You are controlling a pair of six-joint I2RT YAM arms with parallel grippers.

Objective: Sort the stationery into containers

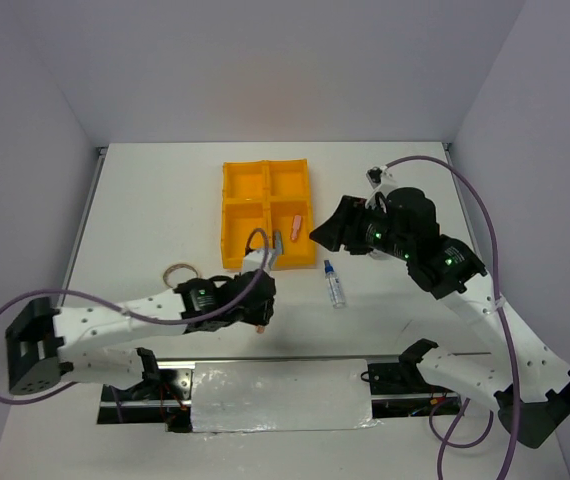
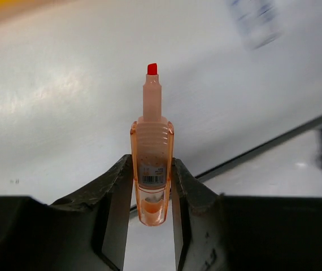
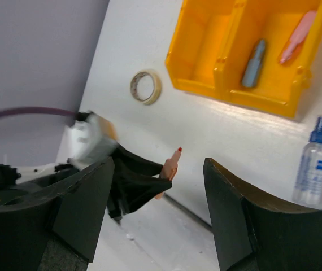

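Observation:
An orange-pink marker with a red tip [image 2: 152, 141] is pinched between the fingers of my left gripper, lifted clear of the white table in the left wrist view. The yellow compartment box [image 1: 227, 215] stands at the back middle. In its front right compartment lie a pink marker [image 1: 296, 228] and a grey-blue one [image 3: 253, 63]. On the table right of the box lies a clear bottle-like item with a blue cap [image 1: 335, 285]. My right gripper [image 1: 331, 237] hovers open to the right of the box, nothing between its fingers.
A roll of tape [image 3: 146, 87] lies left of the box; the left arm passes near it. Something whitish [image 1: 377, 252] is partly hidden behind the right gripper. The back left of the table is otherwise bare.

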